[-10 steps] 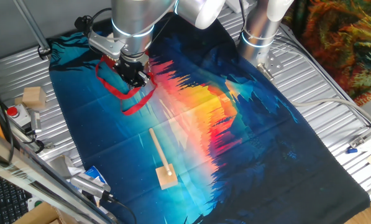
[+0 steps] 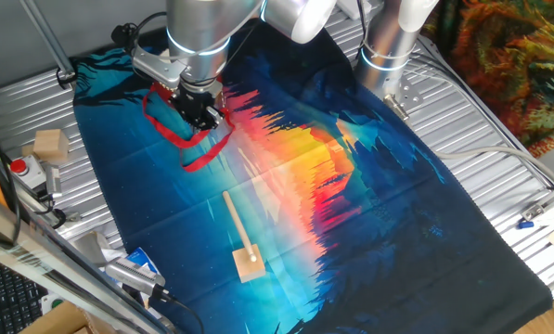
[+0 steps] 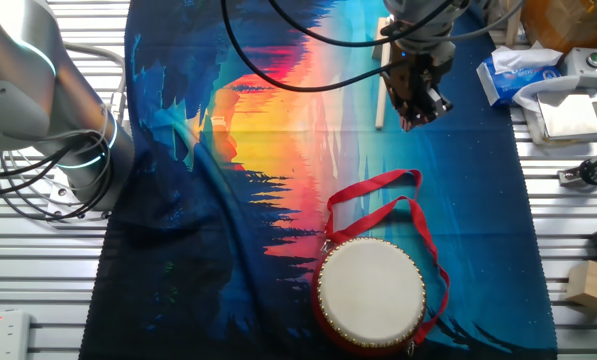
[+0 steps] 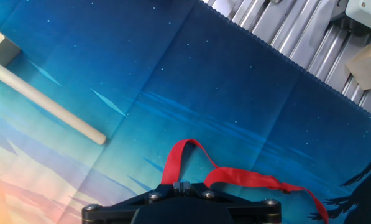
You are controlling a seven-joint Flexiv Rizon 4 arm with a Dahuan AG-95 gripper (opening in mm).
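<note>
A drum with a white head and a red rim lies on the printed cloth in exterior view 2. Its red strap is looped out on the cloth; the wrist view catches part of the strap just past my fingertips. Above the cloth, my gripper appears shut, with nothing visible between its fingers. Exterior view 1 has the gripper over the strap area, the arm hiding most of the drum. Apart from it lies a pale wooden stick, one end at a small wooden block.
Dark creased cloth covers the slatted metal table, its middle mostly clear. Beyond its edge are another wooden block, a red-button box and a tissue pack. A metal column stands at the back, and cables hang near the arm.
</note>
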